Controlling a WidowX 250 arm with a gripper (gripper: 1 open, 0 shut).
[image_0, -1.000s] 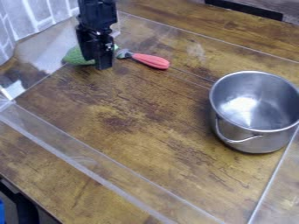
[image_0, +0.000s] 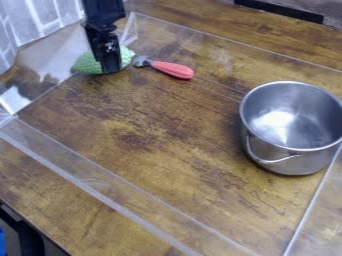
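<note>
My black gripper (image_0: 106, 62) reaches down from the top left onto a green textured object (image_0: 86, 64), which looks like a vegetable; its fingers overlap the object, and whether they are closed on it I cannot tell. Just right of it lies a utensil with a pinkish-red handle (image_0: 174, 69) and a small metal end toward the gripper. A steel pot (image_0: 287, 127) with a side handle stands at the right of the wooden table.
Clear plastic guards run along the table's (image_0: 147, 150) left, back and right edges, with a pale crinkled sheet at the top left. The middle and front of the table are clear.
My gripper has shifted slightly left over the green object, which now shows more on the gripper's right side. The utensil and pot have not moved.
</note>
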